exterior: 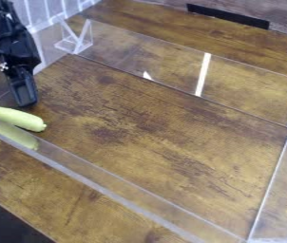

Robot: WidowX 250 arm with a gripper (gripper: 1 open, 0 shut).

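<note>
My black gripper (19, 87) reaches in from the left edge, low over the wooden floor inside the clear-walled enclosure, just behind a pale yellow-green corn cob or similar long object (15, 118). That object lies on the floor against the front-left wall, apart from the fingertips. The gripper looks shut, with nothing seen between its fingers.
Clear acrylic walls (235, 90) ring the work area, with white brackets at the corners. The wooden floor (159, 142) inside is bare across the middle and right. A dark slot sits in the wood at the back.
</note>
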